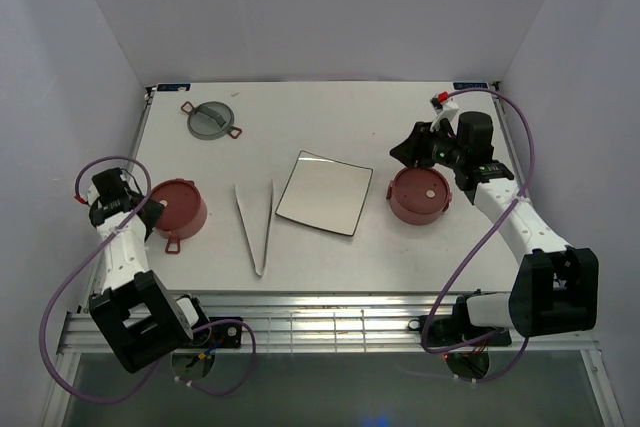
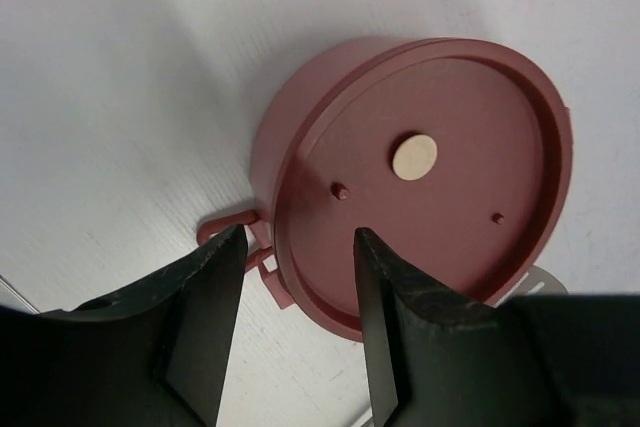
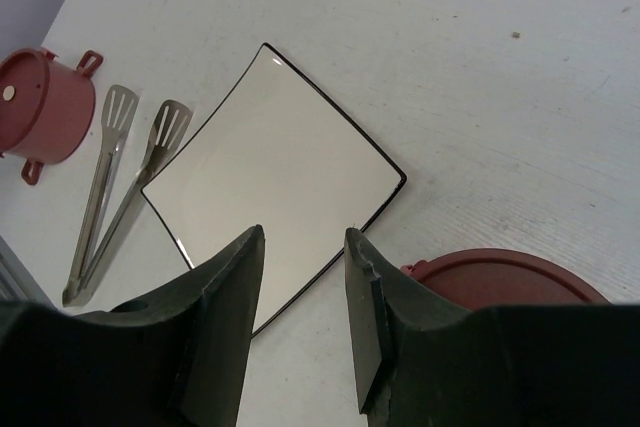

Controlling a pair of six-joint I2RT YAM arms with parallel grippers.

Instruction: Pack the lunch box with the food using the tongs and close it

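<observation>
At the left of the top view is a dark red round pot point(image 1: 182, 209) with handles. My left gripper point(image 1: 153, 214) is at its left side, fingers parted. In the left wrist view the pot point(image 2: 450, 117) lies ahead of the fingertips, a handle point(image 2: 238, 232) near the left one; nothing shows held. A second red pot point(image 1: 420, 202) stands at the right. My right gripper point(image 1: 402, 154) hangs by its far rim, fingers parted and empty. The right wrist view shows part of this pot point(image 3: 510, 279) at lower right. A pale square tray point(image 1: 325, 197) lies mid-table.
Metal tongs point(image 1: 259, 237) lie between the left pot and the tray. A grey lid-like disc point(image 1: 210, 125) with red handles rests at the back left. The back middle of the table point(image 1: 320, 117) is clear.
</observation>
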